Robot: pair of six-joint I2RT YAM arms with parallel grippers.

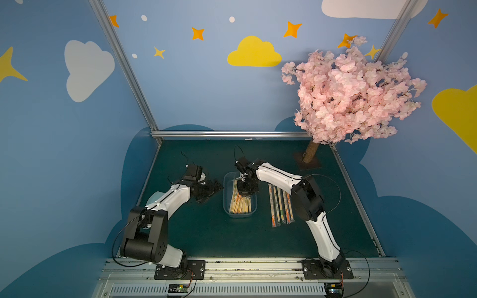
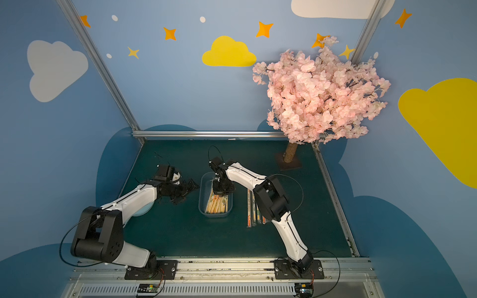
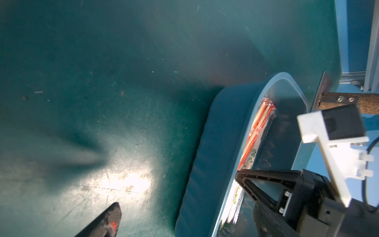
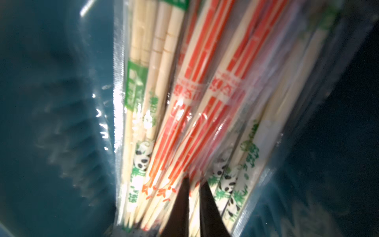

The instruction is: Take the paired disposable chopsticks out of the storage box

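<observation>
A clear blue storage box [image 3: 209,158] holds several wrapped chopstick pairs [image 4: 165,118], printed red or green with pandas. My right gripper is down inside the box among the pairs, its dark fingertips close together with a narrow strip between them; in the blurred right wrist view I cannot tell whether a packet is gripped. My left gripper [image 1: 215,186] stands open just left of the box, with nothing between its fingers.
Several wrapped pairs [image 1: 280,208] lie in a row on the green table right of the box. A blossom tree [image 1: 309,154] stands at the back right. A pale round object [image 2: 142,209] is behind the left arm. The front middle is clear.
</observation>
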